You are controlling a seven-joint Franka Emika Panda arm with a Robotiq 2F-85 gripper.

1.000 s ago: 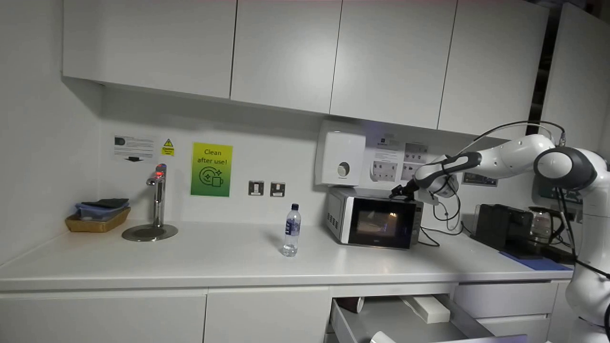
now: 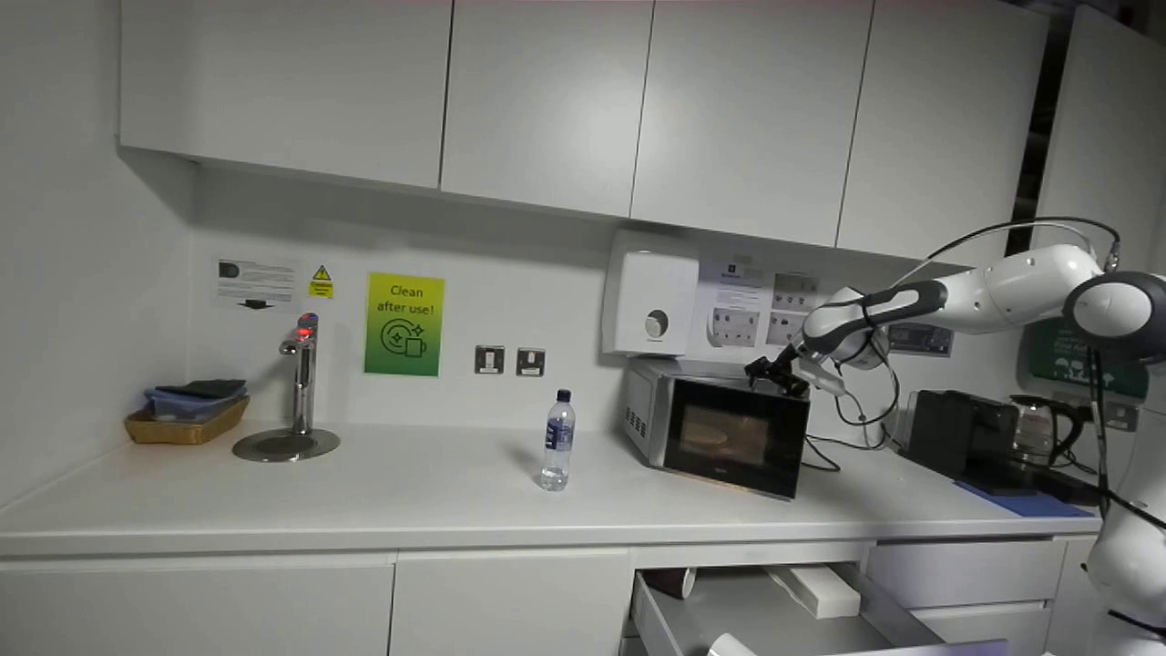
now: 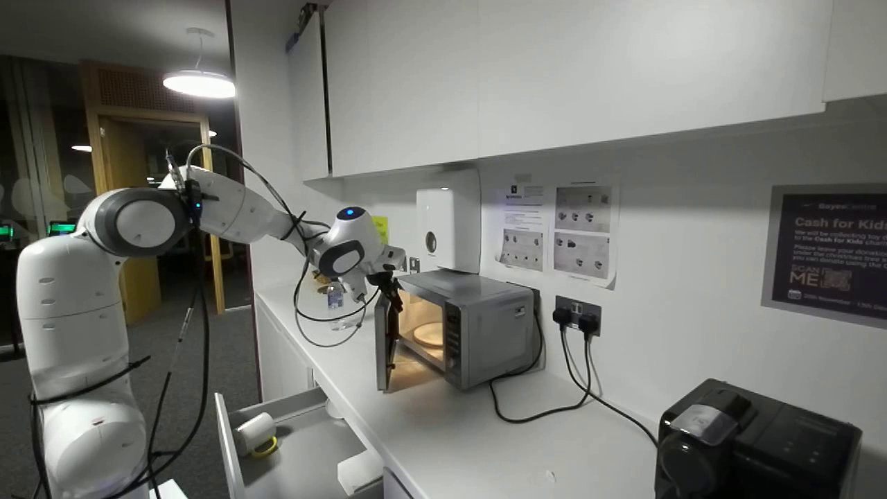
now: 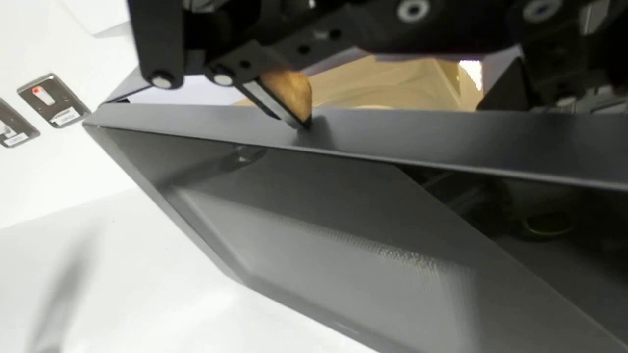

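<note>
The silver microwave (image 3: 499, 333) stands on the counter with its dark door (image 3: 382, 349) partly swung out. Its lit inside and a round turntable plate (image 3: 429, 334) show through the gap. My gripper is open at the door's top edge, its fingers spread along it. One finger (image 4: 285, 100) reaches down over that edge on the cavity side, close to or touching it; the other finger (image 4: 506, 94) shows only partly at the right. Nothing is visibly clasped between them. In the first exterior view the gripper (image 2: 776, 377) appears small above the door's upper right.
Below the counter, a drawer (image 2: 754, 623) is pulled out, holding a white mug (image 3: 255, 434) and a white box (image 2: 820, 590). A water bottle (image 2: 557, 443) stands left of the microwave. Power cables (image 3: 540, 424) and a black coffee machine (image 3: 757, 441) lie to its other side.
The microwave door has swung outward from nearly shut to partly open. My arm and gripper have moved with its free edge, toward the counter's front.
</note>
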